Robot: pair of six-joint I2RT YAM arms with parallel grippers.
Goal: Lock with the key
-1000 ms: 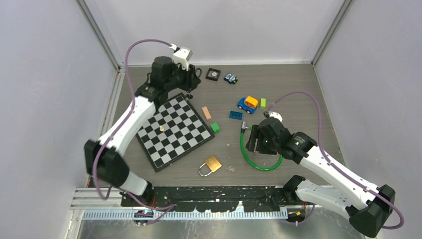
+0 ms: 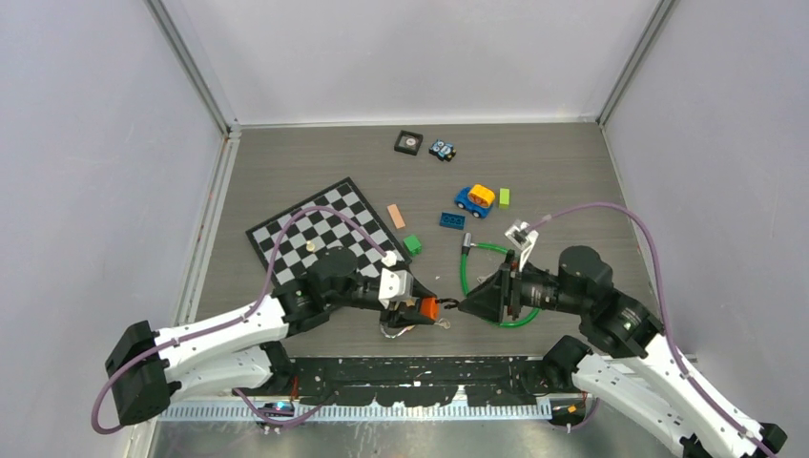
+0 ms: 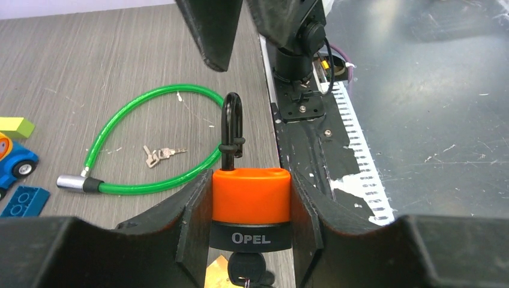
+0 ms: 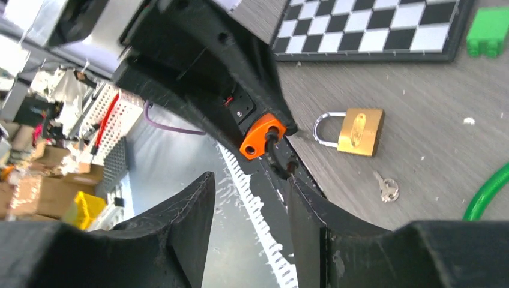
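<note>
My left gripper is shut on an orange-and-black OPEL padlock [image 3: 251, 195], its black shackle upward, with a key apparently inserted below. My right gripper stands part open, facing that shackle, with nothing between its fingers; in the top view the two grippers nearly meet at front centre. A brass padlock [image 4: 360, 132] lies on the table beneath them. Small keys [image 3: 162, 155] lie inside the loop of a green cable lock [image 3: 123, 189], and another small key [image 4: 389, 189] lies near the brass padlock.
A chessboard [image 2: 320, 229] lies at left, with green [image 2: 413, 244] and wooden blocks [image 2: 397, 216] beside it. Toy cars [image 2: 474, 200], a blue brick [image 2: 451, 219] and a dark square object [image 2: 408, 142] are farther back. The table's front edge borders a black metal strip [image 2: 417, 372].
My left gripper has swung down from the back left to front centre with the orange padlock. My right gripper has moved and turned to face it, lately shifting slightly toward the front.
</note>
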